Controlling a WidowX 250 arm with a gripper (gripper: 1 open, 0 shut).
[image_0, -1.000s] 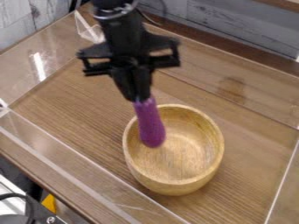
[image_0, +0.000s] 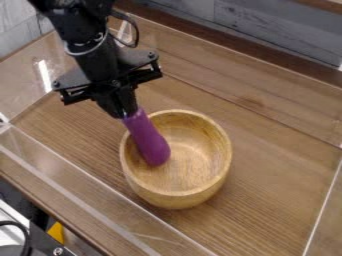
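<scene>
A purple elongated object (image_0: 147, 140) stands tilted in a wooden bowl (image_0: 201, 175), leaning toward its left rim. My black gripper (image_0: 123, 105) is just above the object's upper end, apparently at or touching it; its fingertips are partly hidden, so whether it grips the object is unclear.
The wooden table (image_0: 274, 150) is clear to the right of the bowl and behind it. A pale grey wall (image_0: 261, 35) runs along the back. A dark cable and a small yellow item lie at the lower left edge.
My gripper has moved left and tilted. The purple object's upper end has shifted left, and the bowl sits further left in the view.
</scene>
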